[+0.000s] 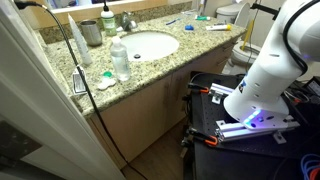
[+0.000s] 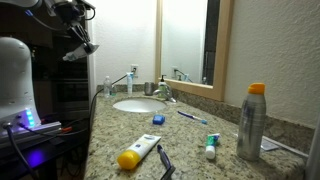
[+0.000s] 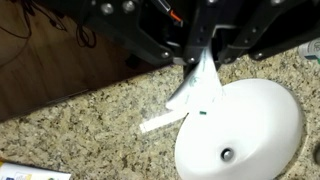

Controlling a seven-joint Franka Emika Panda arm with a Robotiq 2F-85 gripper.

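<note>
My gripper is shut on a white object (image 3: 203, 85) that narrows toward the fingers; what it is cannot be made out. In exterior view 2 my gripper (image 2: 76, 40) hangs high at the upper left, with the pale held object (image 2: 82, 51) below it, clear of the counter. From the wrist it is seen above the counter beside the white sink basin (image 3: 235, 140). A white strip (image 3: 163, 121) shows near the held object's lower end; whether it is part of that object is unclear. Exterior view 1 does not clearly show the fingers.
On the speckled counter (image 2: 195, 150) lie a yellow tube (image 2: 138, 152), a dark item (image 2: 166, 163), a blue item (image 2: 158, 119) and a green-and-white tube (image 2: 211, 147). A tall grey bottle (image 2: 252, 122) stands at right. A clear bottle (image 1: 120, 60) stands by the sink.
</note>
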